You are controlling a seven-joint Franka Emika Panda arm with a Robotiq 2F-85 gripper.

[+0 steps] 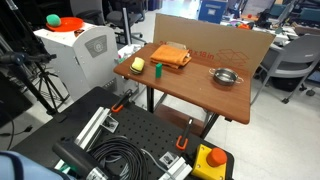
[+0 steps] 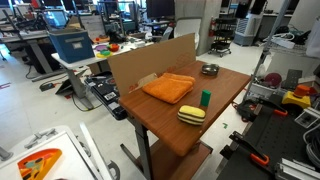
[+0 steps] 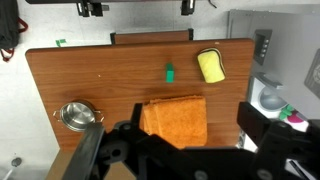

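On the brown wooden table (image 1: 205,97) lies a folded orange cloth (image 3: 175,122), near the upright cardboard panel (image 1: 215,38). A yellow sponge (image 2: 191,115) sits toward one end of the table. Between cloth and sponge, slightly to the front, stands a small green object (image 2: 206,98). A silver metal bowl with two handles (image 1: 226,76) occupies the other end. My gripper is open above the table, its dark fingers wide apart, with the cloth visible in the gap below. Nothing is held.
A black perforated board with a black cable coil (image 1: 118,158) and a red button on a yellow box (image 1: 211,158) lies in front of the table. Office chairs (image 1: 290,62) stand behind. The table's front middle is bare.
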